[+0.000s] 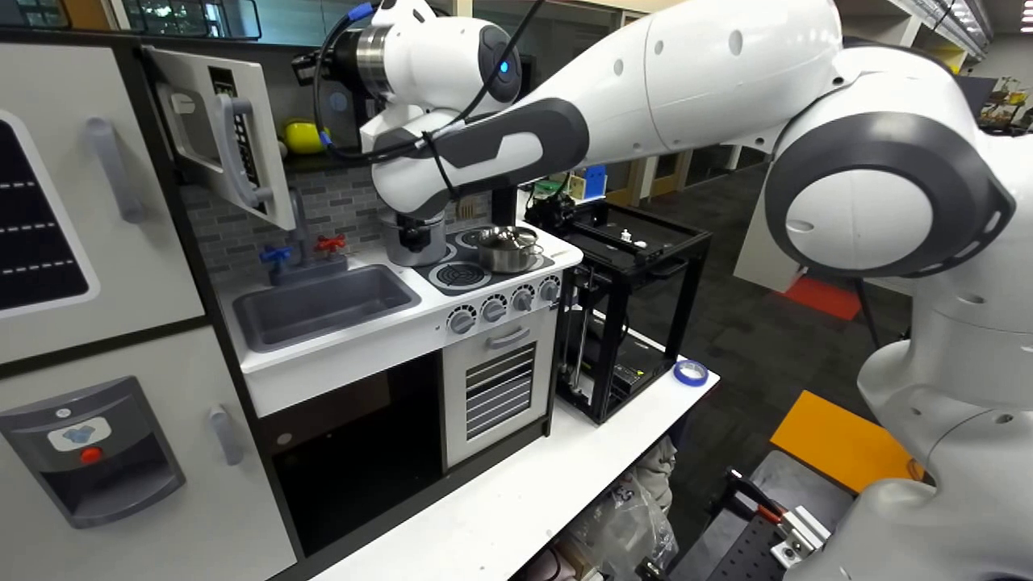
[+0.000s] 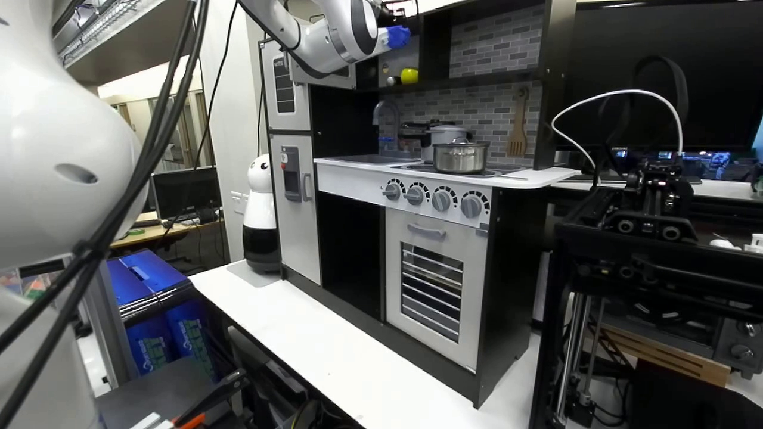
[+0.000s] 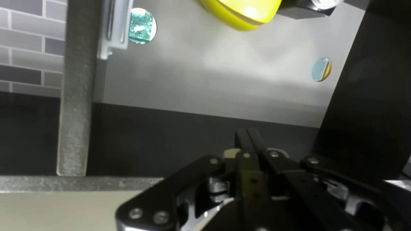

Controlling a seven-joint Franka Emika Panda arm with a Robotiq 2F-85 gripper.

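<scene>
In the wrist view my gripper is shut, its black fingertips together and nothing showing between them. Beyond them lies the cabinet's grey back panel, with a yellow object [image 3: 246,13] in front of it at the top edge of the picture. That object [image 1: 303,137] also shows in exterior view 1, just right of a swung-open cabinet door [image 1: 261,126] with a grey handle. The wrist of my arm is raised above the sink, level with the upper cabinet; my fingertips cannot be made out in the exterior views.
A steel pot [image 1: 509,250] with a lid and a taller pot [image 1: 414,239] stand on the stove. The sink [image 1: 324,305] is empty. A black frame machine [image 1: 629,281] stands right of the toy kitchen, and the white table front is mostly clear.
</scene>
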